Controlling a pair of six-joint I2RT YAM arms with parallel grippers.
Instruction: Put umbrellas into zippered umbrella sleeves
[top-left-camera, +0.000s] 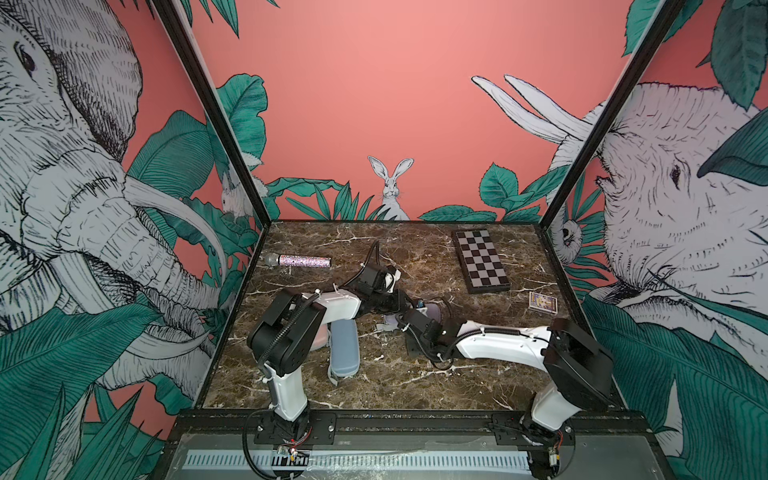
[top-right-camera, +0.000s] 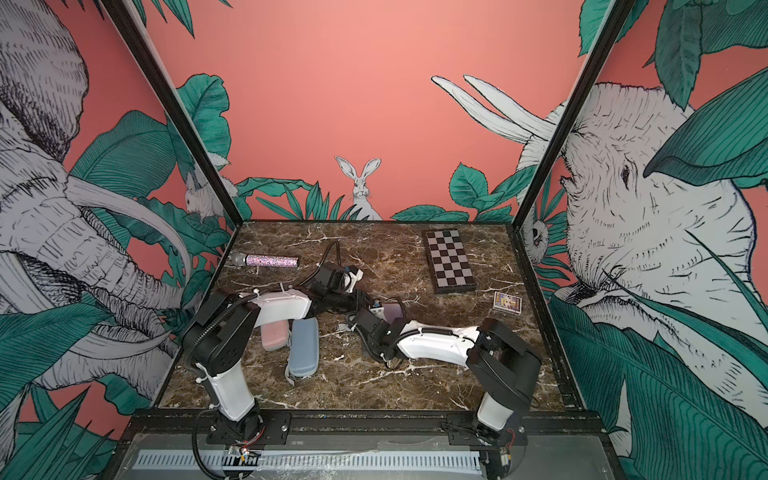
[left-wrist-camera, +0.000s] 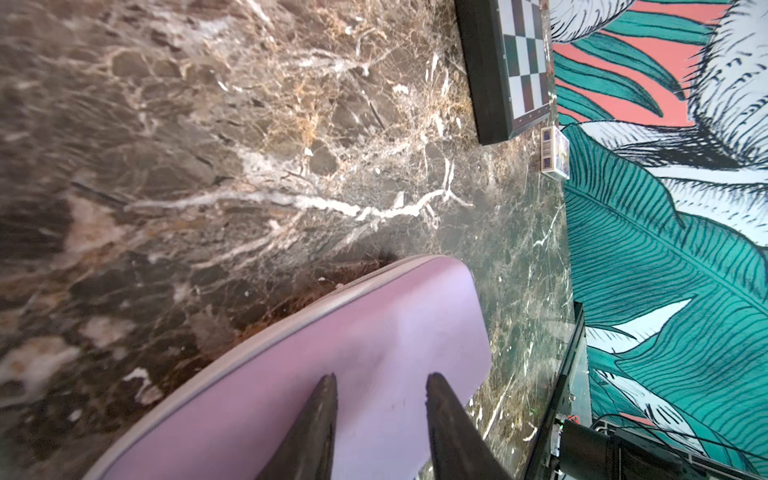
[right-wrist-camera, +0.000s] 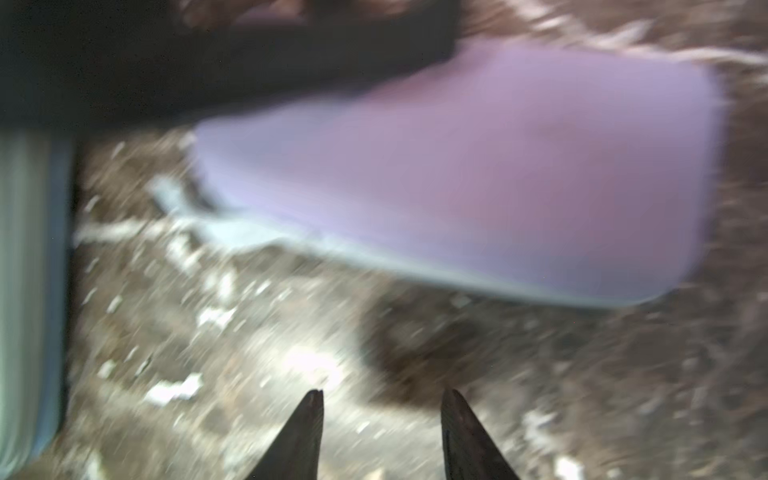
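Note:
A lilac sleeve (left-wrist-camera: 400, 328) fills the lower part of the left wrist view, and my left gripper is shut on it. In the right wrist view the same sleeve (right-wrist-camera: 512, 168) is blurred, with a pale edge and a loose pale tab (right-wrist-camera: 232, 230) at one end. My right gripper stands part open beside it, nothing between its fingers. A blue sleeve (top-left-camera: 344, 348) and a pink sleeve (top-right-camera: 274, 334) lie side by side left of the two grippers. No loose umbrella can be made out; the insides of the sleeves are hidden.
A glittery microphone (top-left-camera: 302, 261) lies at the back left. At the back right is a checkered board (top-left-camera: 482, 260), with a small card box (top-left-camera: 543, 301) in front of it. The table's front middle is clear. Both arms meet closely at the centre.

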